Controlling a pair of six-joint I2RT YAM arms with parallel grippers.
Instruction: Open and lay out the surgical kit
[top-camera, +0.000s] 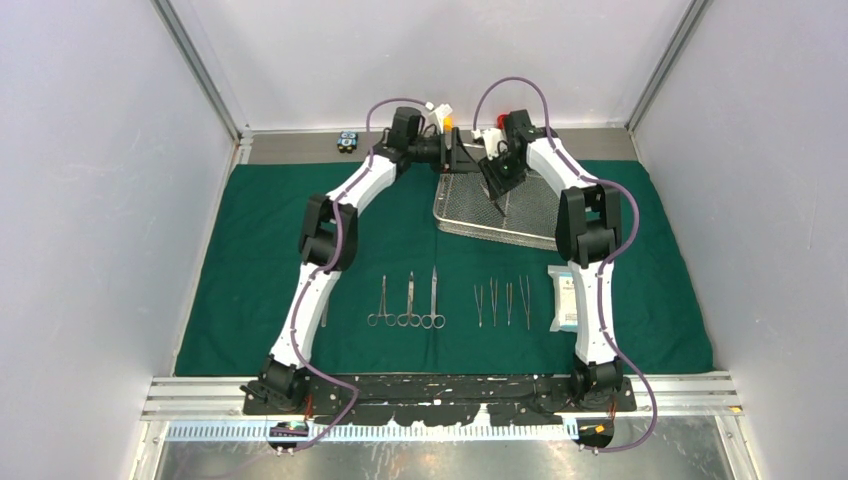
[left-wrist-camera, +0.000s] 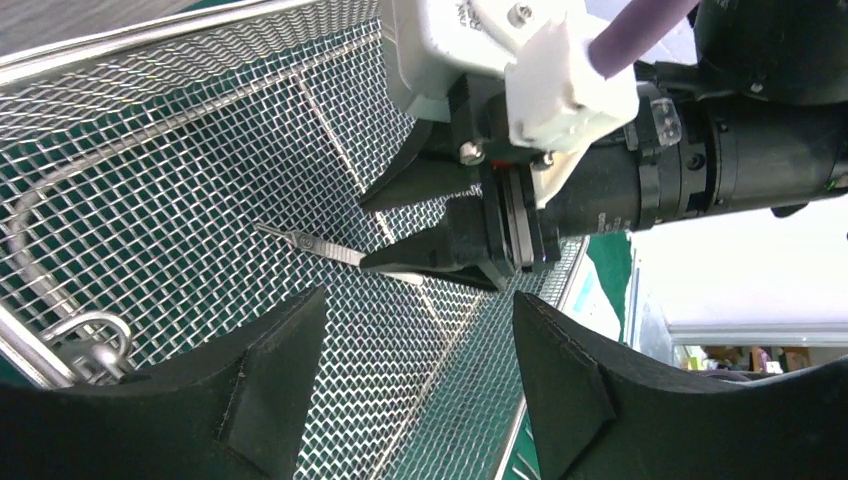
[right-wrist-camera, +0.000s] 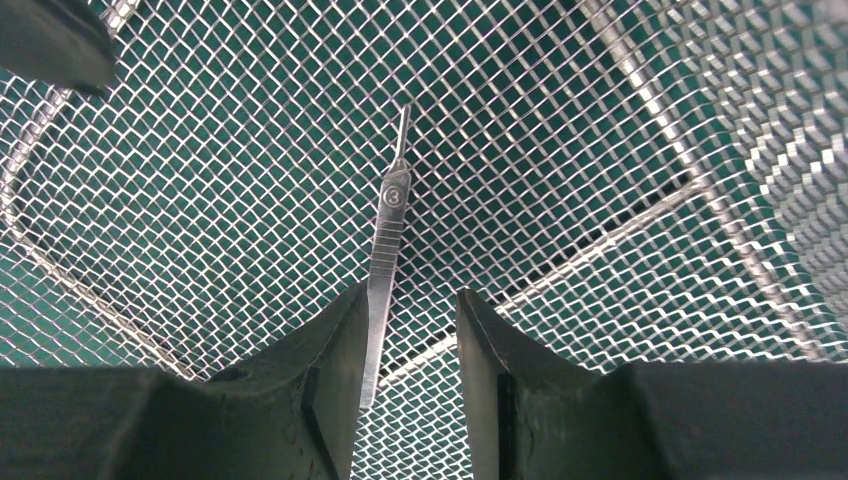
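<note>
A metal mesh tray (top-camera: 535, 215) holds one scalpel handle (right-wrist-camera: 389, 230), lying flat on its floor. My right gripper is open just over the handle, one finger beside it and partly covering it. My left gripper hangs over the tray's left back part, its fingers apart with nothing seen between the tips, facing the right gripper.
Scissor-type instruments (top-camera: 408, 318), several tweezers (top-camera: 495, 300) and a white packet (top-camera: 563, 298) lie in a row on the green cloth (top-camera: 250, 250). The cloth's left area is clear apart from the arm above it. A small blue object (top-camera: 347, 141) sits at the back.
</note>
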